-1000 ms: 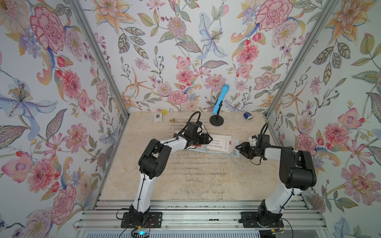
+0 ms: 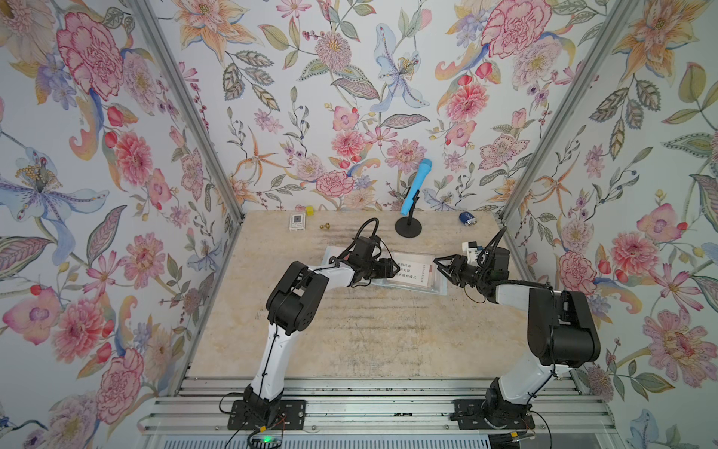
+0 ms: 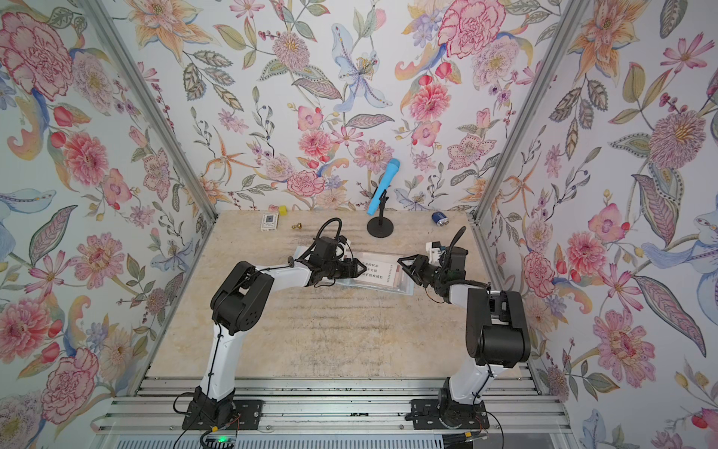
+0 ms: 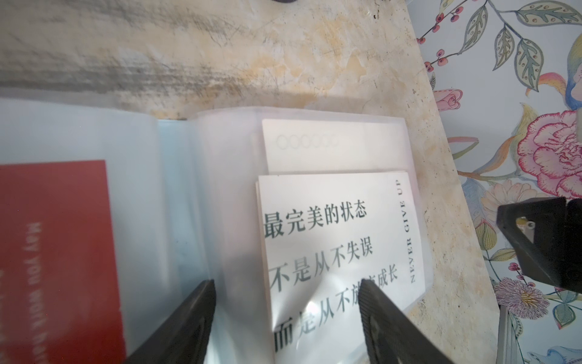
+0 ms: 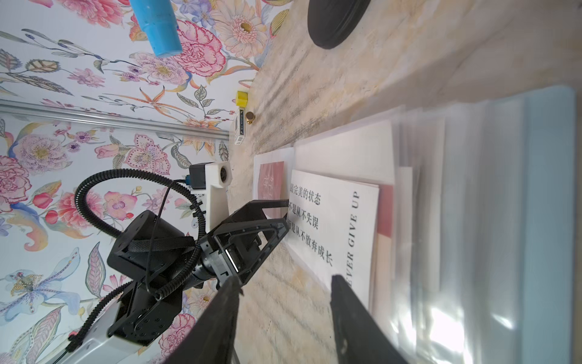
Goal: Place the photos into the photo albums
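Observation:
The open album [image 5: 548, 218] lies mid-table, its clear sleeves fanned toward the right. A white card with Chinese text and "NEVER GIVE UP" [image 4: 342, 230] lies on a sleeve; a red card [image 4: 60, 236] is on the left page. My left gripper [image 2: 390, 268] is low at the album's middle, fingers beside the text card's left edge; what lies between them is unclear in the left wrist view. My right gripper [image 2: 441, 262] stands open over the album's right side, above the loose sleeves [image 5: 454, 254].
At the back stand a blue microphone [image 2: 415, 187] on a black stand, a blue can [image 2: 467, 218], a small white box [image 2: 297, 221], a yellow block [image 2: 309, 211] and a brass piece [image 2: 324, 226]. The front of the table is clear.
My left gripper moved slightly down over the last second. My right gripper has risen or moved back and toward the album's middle.

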